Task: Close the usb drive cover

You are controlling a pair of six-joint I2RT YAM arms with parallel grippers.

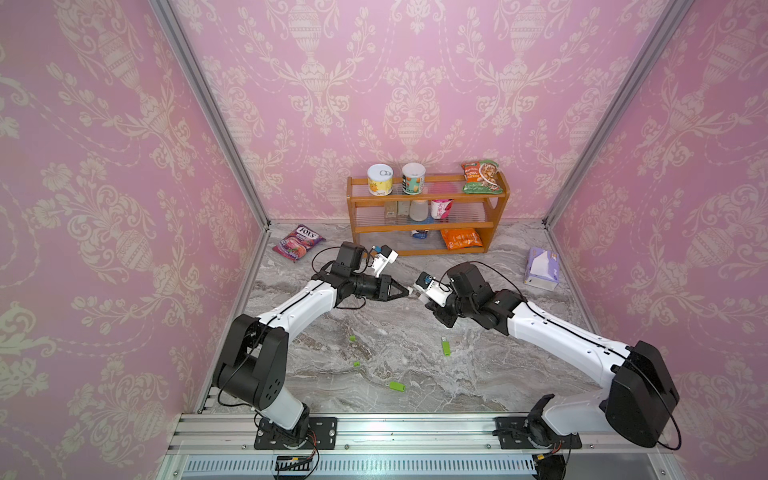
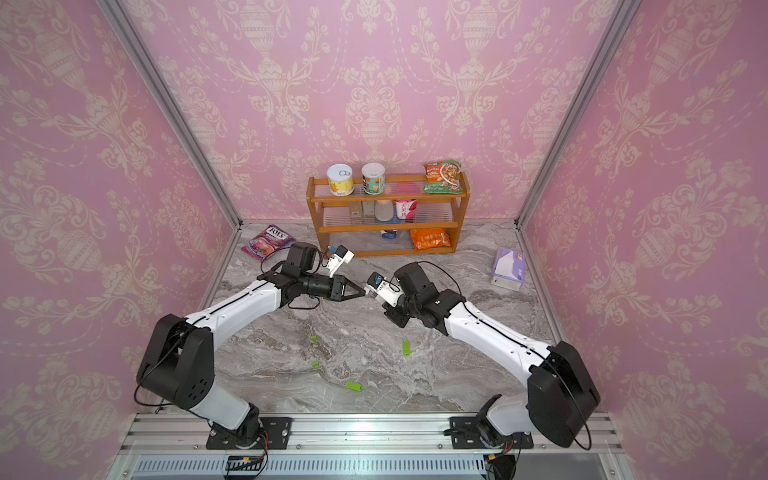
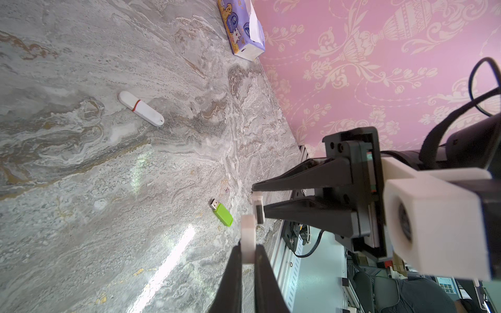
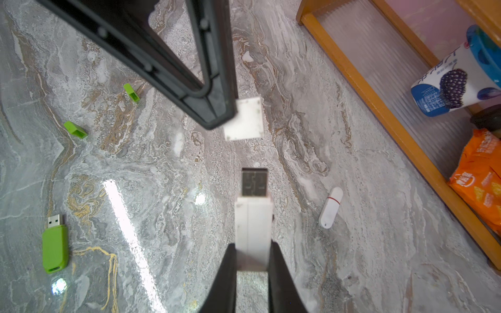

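The right gripper is shut on a white USB drive [image 4: 253, 227], whose dark metal plug [image 4: 254, 182] points away from the fingers. A small white cover [image 4: 243, 120] sticks out from the tip of my left gripper, shut on it. In the left wrist view this cover [image 3: 248, 232] hangs close beside the drive's plug end [image 3: 259, 211]. Cover and plug appear apart in the right wrist view, the cover off to the upper left. Both grippers are held above the table, facing each other, in the top left view.
Green USB drives [image 1: 397, 386] [image 1: 446, 347] and small green covers [image 4: 75, 129] [image 4: 130, 92] lie on the marbled table. A white drive with a red band [image 4: 331, 207] lies below. The wooden shelf [image 1: 428, 253] stands behind, a tissue box [image 1: 542, 268] at the right.
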